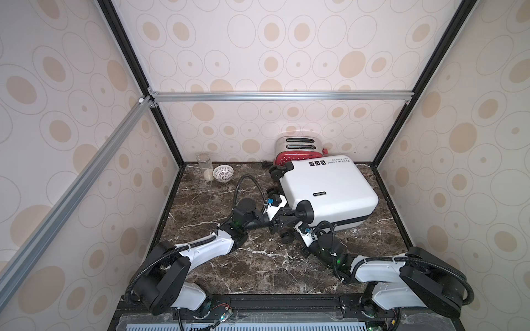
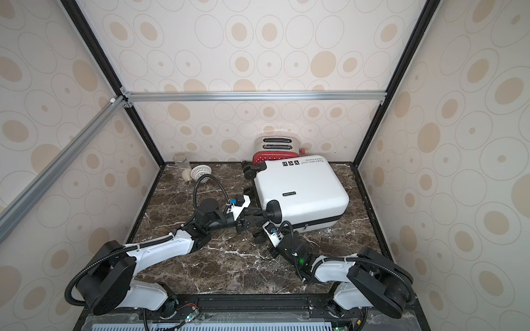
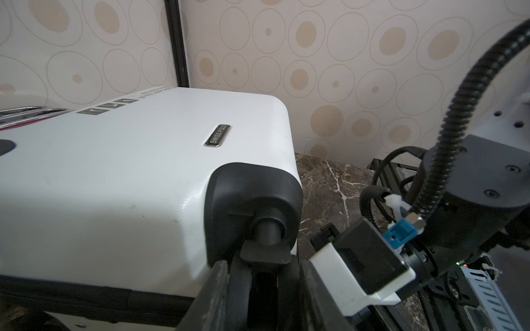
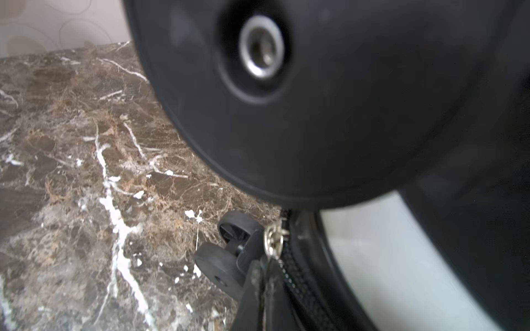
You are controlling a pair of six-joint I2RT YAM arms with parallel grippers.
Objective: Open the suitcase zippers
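Observation:
The white suitcase [image 1: 329, 190] lies flat on the table, with a dark zipper band [image 4: 298, 270] along its side. In the left wrist view, my left gripper has its fingers part open, one on either side of a black caster wheel [image 3: 238, 292] at the suitcase corner. Firm contact with the wheel cannot be made out. My right gripper is shut low beside the zipper band. A metal zipper pull [image 4: 273, 240] sits right at its fingertips; whether its tab is pinched between them is unclear.
A large black wheel [image 4: 331, 99] looms above the right gripper and hides part of the suitcase. Another caster [image 4: 226, 253] lies just left of the fingertips. A red toaster [image 1: 298, 147], a white basket [image 1: 223, 173] and a glass jar [image 1: 204, 165] stand at the back. The table's front left is clear.

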